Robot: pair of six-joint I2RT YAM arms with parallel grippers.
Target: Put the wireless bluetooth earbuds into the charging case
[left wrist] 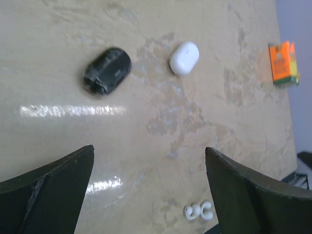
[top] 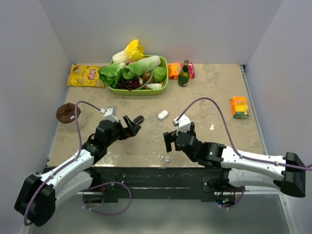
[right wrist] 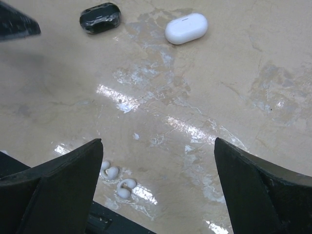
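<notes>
A white oval charging case (top: 163, 115) lies closed on the table's middle; the right wrist view shows this case (right wrist: 186, 29) near its top edge. To its left sits a black case (top: 139, 120), glossy in the left wrist view (left wrist: 107, 70). Two white earbuds (top: 164, 158) lie loose near the table's front edge, seen also as earbuds (right wrist: 126, 188) low in the right wrist view. My left gripper (top: 132, 127) is open and empty just beside the black case. Open as well, my right gripper (top: 170, 141) hovers behind the earbuds with nothing between its fingers.
At the back stand a green vegetable basket (top: 137, 91), a chip bag (top: 86, 76) and a bottle (top: 184, 74). An orange box (top: 239, 107) is at the right, a brown-topped container (top: 67, 113) at the left. Right of the white case the table is clear up to the orange box.
</notes>
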